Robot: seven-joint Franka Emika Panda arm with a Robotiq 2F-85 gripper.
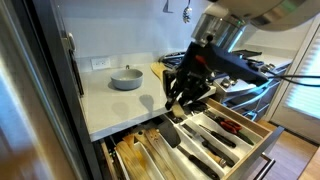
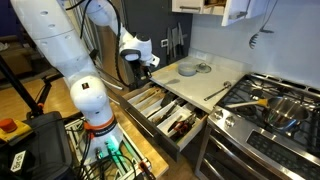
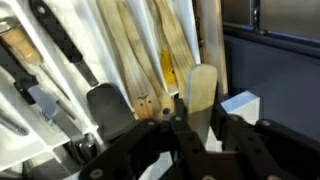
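Note:
My gripper (image 1: 172, 98) hangs above the open drawer (image 1: 108, 158), shut on a light wooden utensil (image 3: 203, 88). In the wrist view the utensil's rounded end juts from between the fingers; the rest is hidden by the gripper. A yellow-tan wooden piece (image 1: 157, 69) shows behind the gripper in exterior view 1, and whether it belongs to the same utensil I cannot tell. Below, the drawer holds other wooden utensils (image 3: 128, 62) and a black spatula (image 3: 108, 108) in separate compartments. In exterior view 2 the gripper (image 2: 150, 64) is small, its grip unclear.
A grey bowl (image 1: 127, 78) stands on the white counter (image 1: 105, 108) behind the drawer. Black-handled tools (image 1: 215, 140) and red-handled tools (image 1: 231, 126) fill the drawer's right side. The stove (image 2: 270, 108) lies beyond; counter space around the bowl is free.

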